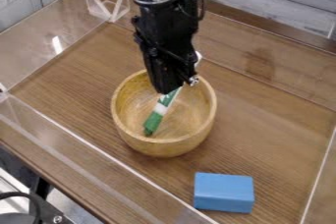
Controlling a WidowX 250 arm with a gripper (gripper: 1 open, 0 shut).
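Observation:
My black gripper (pixel 168 71) hangs over the back half of a tan round bowl (pixel 163 138). A green and white elongated object (pixel 155 119) lies tilted in the bowl, its upper white end reaching up toward the gripper's tip. Whether the fingers touch or grip it is unclear, as the dark fingers overlap and hide that end.
A blue block (pixel 223 193) lies on the wooden surface (pixel 269 140) at the front right. Clear plastic walls edge the left side, and a white wall stands at the back. Black cables show at the lower left.

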